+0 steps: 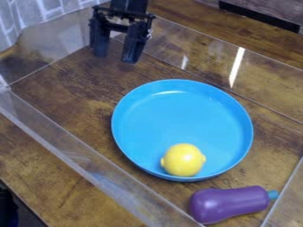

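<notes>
My dark gripper [116, 46] is at the upper left, above the wooden surface, open with its two fingers apart and nothing seen between them. Below and to its right a blue plate [178, 113] holds a yellow round object [182, 160], like a lemon, near its front edge. A purple toy eggplant [225, 204] lies outside the plate at the front right.
A clear plastic barrier [48, 133] runs along the left, with others along the back and right. The wooden surface [83, 93] between the gripper and the plate is bare.
</notes>
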